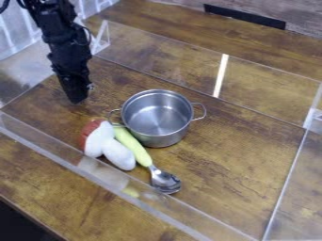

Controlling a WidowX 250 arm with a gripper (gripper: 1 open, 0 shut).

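My black gripper (73, 94) hangs at the upper left, low over the wooden table, left of the steel pot (160, 118); it looks shut, with nothing visible between its fingers, though the tips are small and dark. Below the pot lie a red-topped white mushroom-like toy (116, 152) and a metal spoon (165, 180) with a pale green handle, close together.
Clear low walls border the work area, with a clear panel (297, 188) at the right. The wooden table (251, 141) right of the pot and behind it is bare.
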